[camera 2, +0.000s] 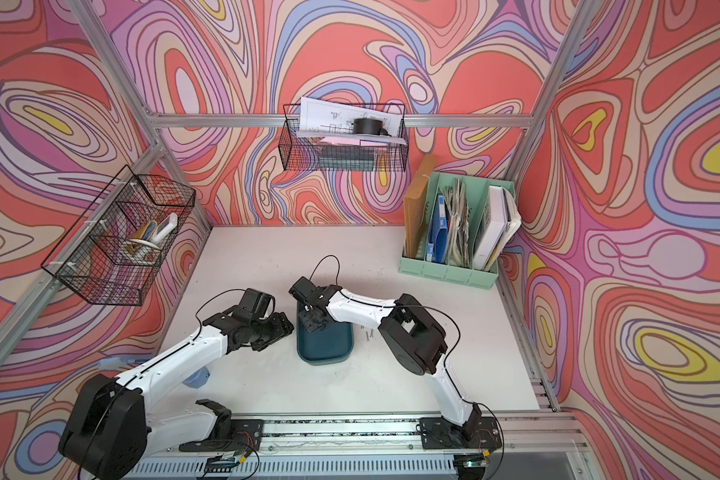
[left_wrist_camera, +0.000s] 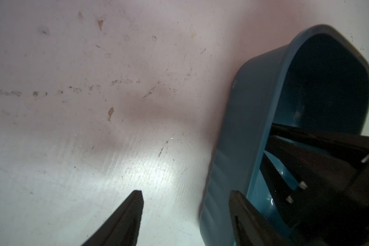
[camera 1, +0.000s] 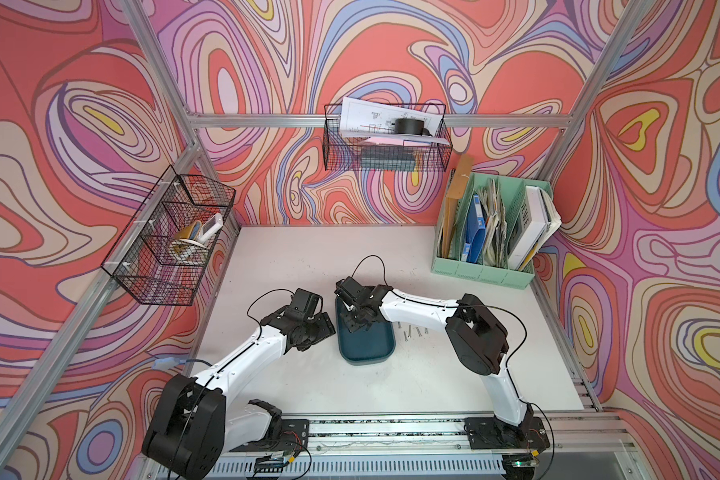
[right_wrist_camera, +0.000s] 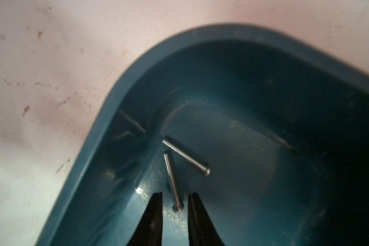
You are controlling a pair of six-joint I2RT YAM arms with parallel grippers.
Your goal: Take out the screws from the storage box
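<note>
In the right wrist view, two silver screws [right_wrist_camera: 188, 157] lie close together on the floor of the dark blue storage box [right_wrist_camera: 92, 137]. Over the nearer screw [right_wrist_camera: 173, 180] is my right gripper, its fingers apart, with that screw's head showing between the tips. From above, several screws lie on the table [camera 1: 408, 332] right of the box [camera 1: 366, 357]. My left gripper stands part open at the box's left side; one finger is near the outer wall, and table and part of that wall show in the gap.
At the back right a green file holder [camera 1: 484, 272] carries folders and papers. Wire baskets hang at the left [camera 1: 156, 280] and on the back wall [camera 1: 388, 160]. The table behind the box is clear.
</note>
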